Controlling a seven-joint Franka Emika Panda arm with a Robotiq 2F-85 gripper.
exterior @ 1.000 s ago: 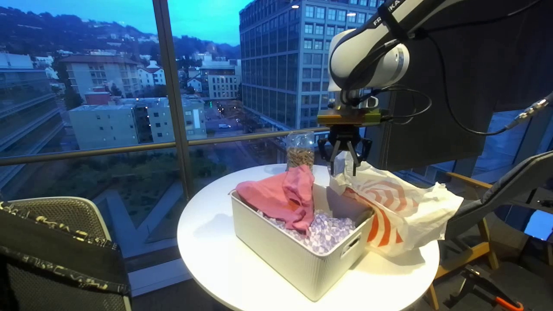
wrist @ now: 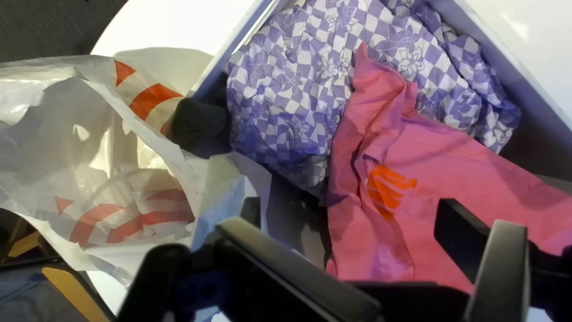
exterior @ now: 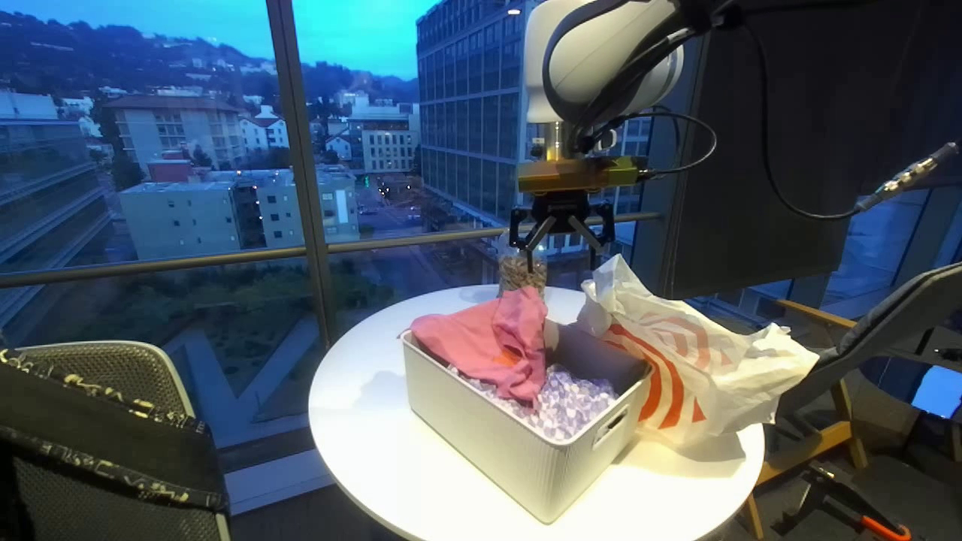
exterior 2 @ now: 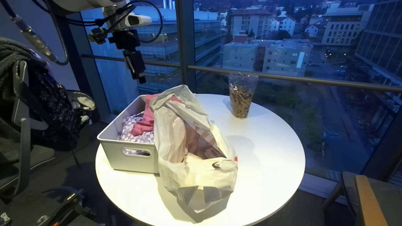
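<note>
Above the back of the bin my gripper (exterior: 563,263) hangs open, its two fingers apart with nothing between them. A pale ribbed bin (exterior: 491,437) stands on the round table. Draped over its back left part is a pink cloth (exterior: 482,338) with an orange print; a purple-and-white checked cloth (wrist: 300,86) lies crumpled beside it inside the bin. In the wrist view the pink cloth lies below the gap between the fingers. A dark grey item (wrist: 198,123) sits at the bin's edge by the bag. The white plastic bag (exterior 2: 196,177) with red stripes leans against the bin, mouth open.
A clear bag of brown pieces (exterior 2: 241,99) stands upright near the window side of the table (exterior 2: 263,158). Bare tabletop lies around it and at the front right. Chairs surround the table, and a window rail (exterior: 406,240) runs behind.
My gripper has risen and moved left in exterior view 1, and its fingers are farther apart. The plastic bag's upper edge has shifted and stands higher. The cloths look unmoved.
</note>
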